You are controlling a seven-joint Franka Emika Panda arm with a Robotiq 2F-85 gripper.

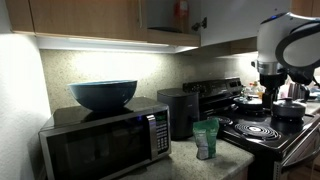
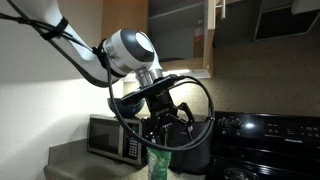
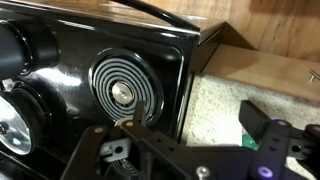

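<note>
My gripper shows at the bottom of the wrist view, its two dark fingers spread wide with nothing visible between them. In that view it hangs over the boundary between the black stove [image 3: 185, 90] and the speckled counter [image 3: 215, 105]. In exterior view 1 the gripper [image 1: 268, 98] is above the stove's burners, small and dark. A green bag [image 1: 205, 138] stands on the counter beside the stove, apart from the gripper; only a bit of green [image 3: 248, 141] shows by the right finger in the wrist view.
A microwave [image 1: 105, 142] carries a large blue bowl [image 1: 104, 95]. A black canister [image 1: 178, 114] stands behind the bag. On the stove's far right sits a dark pot [image 1: 290, 108]; another lidded pan [image 3: 14, 125] appears in the wrist view. Cabinets [image 1: 110, 20] overhang the counter.
</note>
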